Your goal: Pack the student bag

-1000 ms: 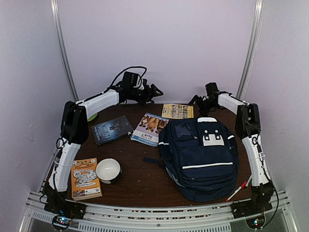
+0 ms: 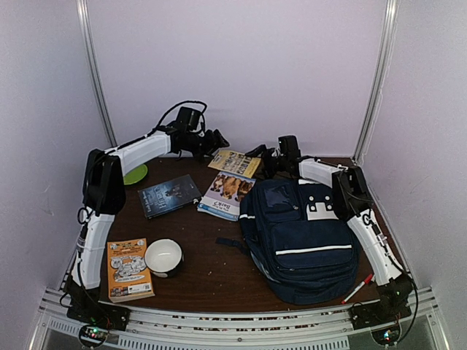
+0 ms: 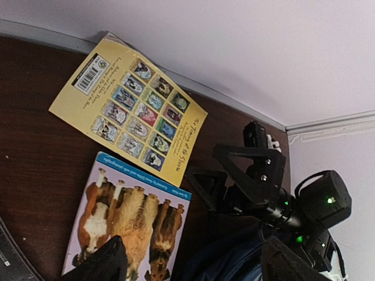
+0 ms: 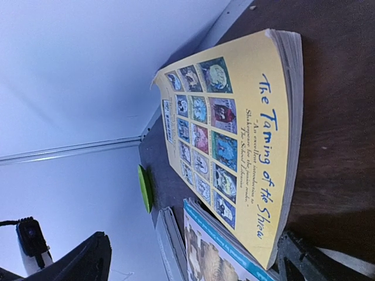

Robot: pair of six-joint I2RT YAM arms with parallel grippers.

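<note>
A yellow book [image 2: 233,162] lies at the back, partly over or against a book with animals on its cover [image 2: 226,194]. Low at the yellow book's right edge is my open right gripper [image 2: 260,154]; in the right wrist view that edge, reading The Taming of the Shrew [image 4: 263,152], fills the space near its fingers. My left gripper [image 2: 217,144] hangs open above the back of the table, over the books. A navy backpack [image 2: 299,262] fills the right half. A dark book [image 2: 166,198] lies left; an orange book [image 2: 128,266] sits at front left.
A white bowl [image 2: 163,254] is beside the orange book, a green plate [image 2: 136,173] at back left under the left arm. A red-capped marker lies at front right. The front middle is clear.
My right gripper has moved left along the back, and the yellow book has shifted left with it and turned askew. The left gripper has moved slightly left.
</note>
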